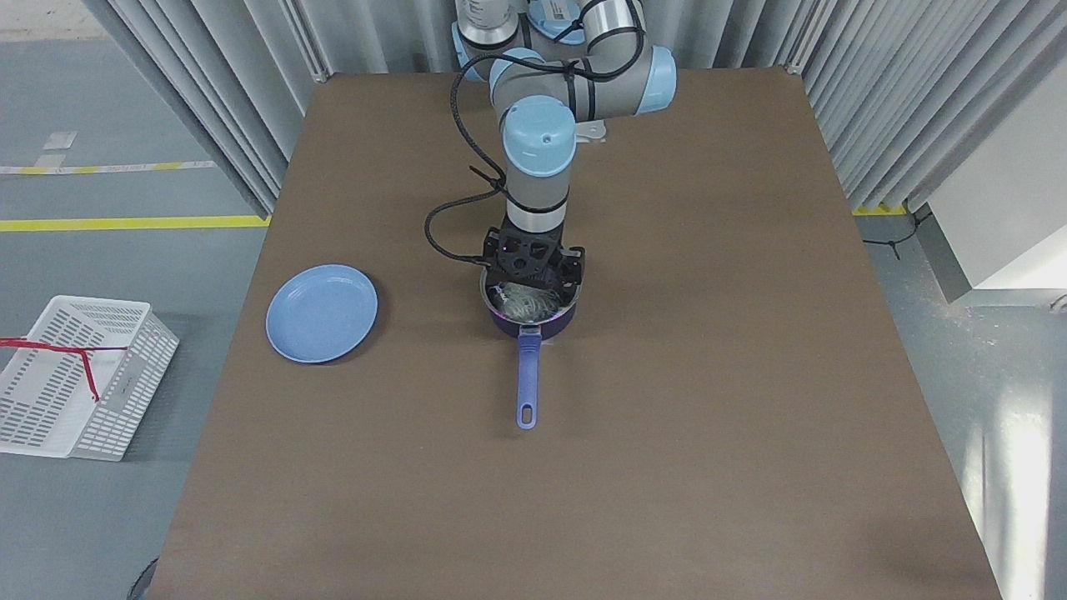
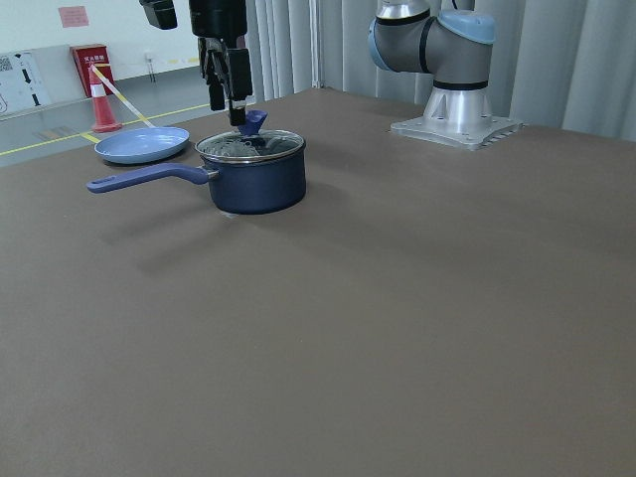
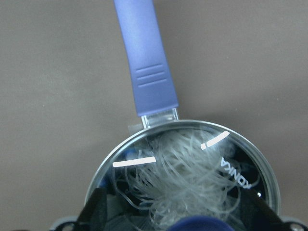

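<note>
A blue saucepan (image 2: 259, 188) with a glass lid (image 3: 175, 159) stands on the brown table, its long handle (image 1: 528, 380) pointing toward the front camera. White stringy contents show through the glass. My black gripper (image 2: 225, 99) is over the pot, fingertips around the height of the blue lid knob (image 3: 199, 224) and close to it; in the wrist view dark fingers sit either side of the knob at the lower edge. I cannot tell whether they touch it or how far they are closed.
A light blue plate (image 1: 321, 312) lies left of the pot in the front view. The rest of the table (image 1: 700, 430) is clear. A white basket (image 1: 85, 410) is on the floor beyond the table's left edge.
</note>
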